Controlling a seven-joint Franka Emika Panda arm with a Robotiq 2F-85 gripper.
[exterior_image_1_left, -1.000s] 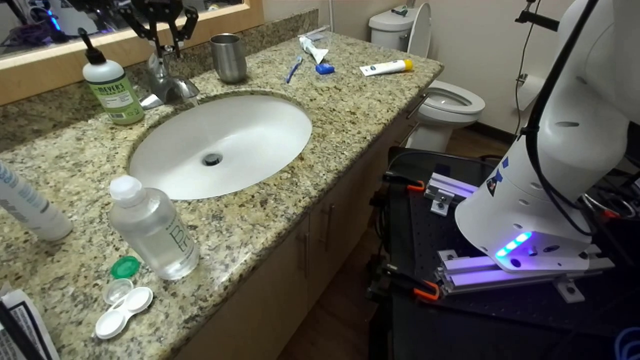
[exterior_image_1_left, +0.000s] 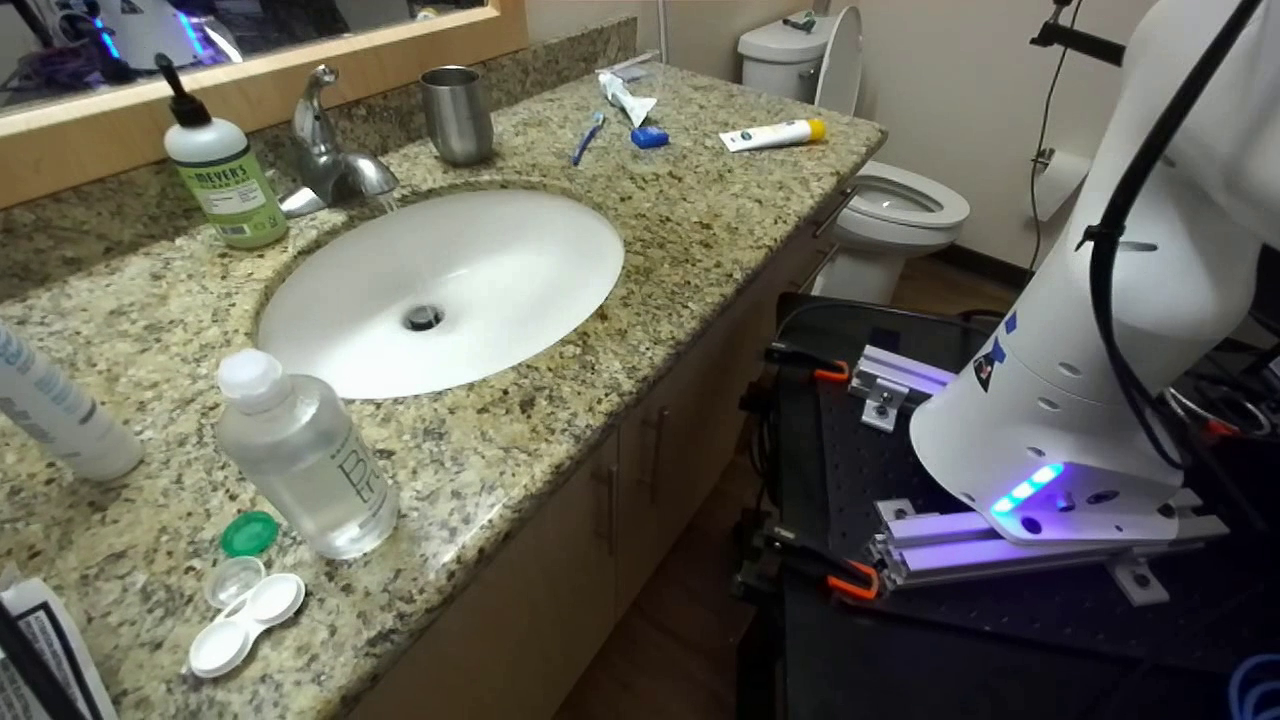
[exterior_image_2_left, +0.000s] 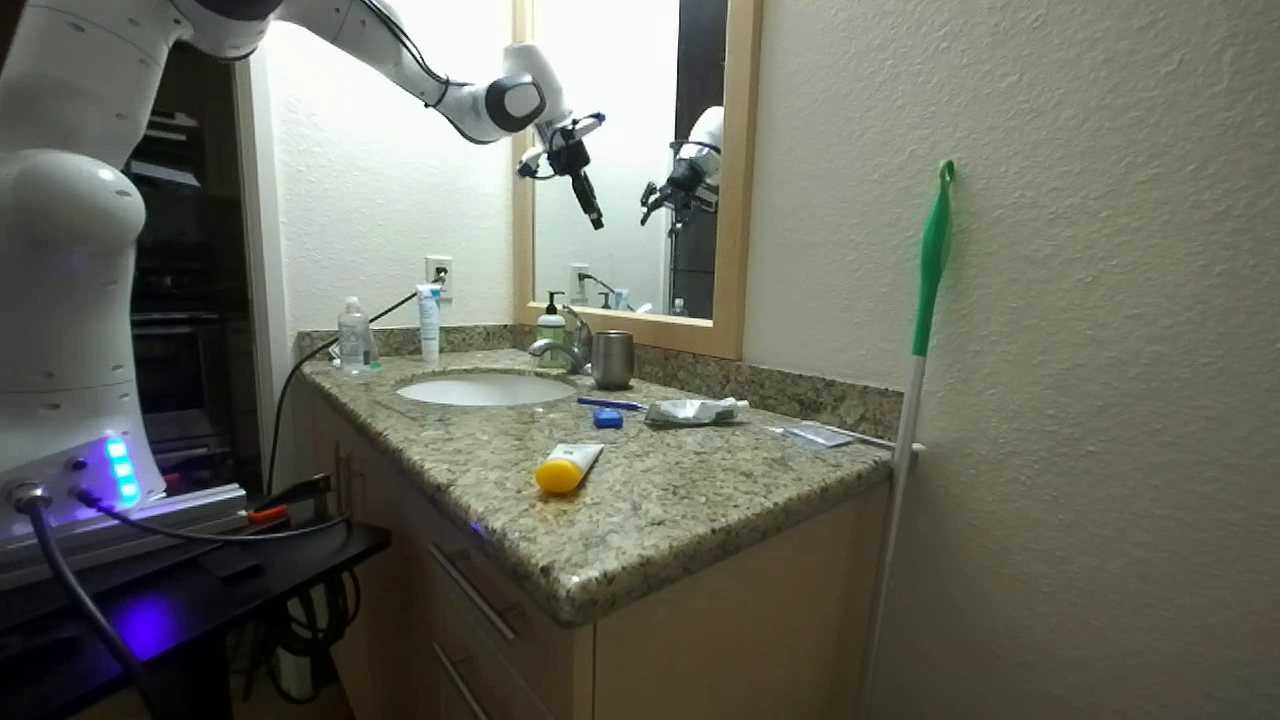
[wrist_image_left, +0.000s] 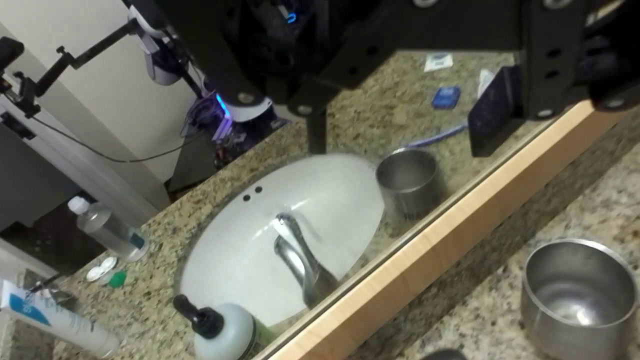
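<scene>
My gripper (exterior_image_2_left: 595, 222) hangs high in front of the mirror in exterior view 2, above the faucet (exterior_image_1_left: 342, 168). In the wrist view its dark fingers stand well apart, open, with nothing held between them. The faucet's chrome handle points upward, clear of the gripper. A faint streak below the spout in exterior view 1 looks like running water, falling into the white sink (exterior_image_1_left: 528, 258) around the drain (exterior_image_1_left: 422, 317). The wrist view shows a faucet reflection (wrist_image_left: 303, 261) in the mirror. My gripper is out of frame in exterior view 1.
Beside the faucet stand a soap bottle (exterior_image_1_left: 226, 174) and a steel cup (exterior_image_1_left: 457, 116). A clear bottle (exterior_image_1_left: 308, 462) and lens case (exterior_image_1_left: 247, 625) are near the front edge. Toothbrush (exterior_image_1_left: 588, 139), blue floss box (exterior_image_1_left: 649, 138) and yellow-capped tube (exterior_image_1_left: 774, 134) lie beyond the sink.
The gripper was at the faucet handle and has lifted up out of exterior view 1. A faint stream now shows below the spout, as it did before.
</scene>
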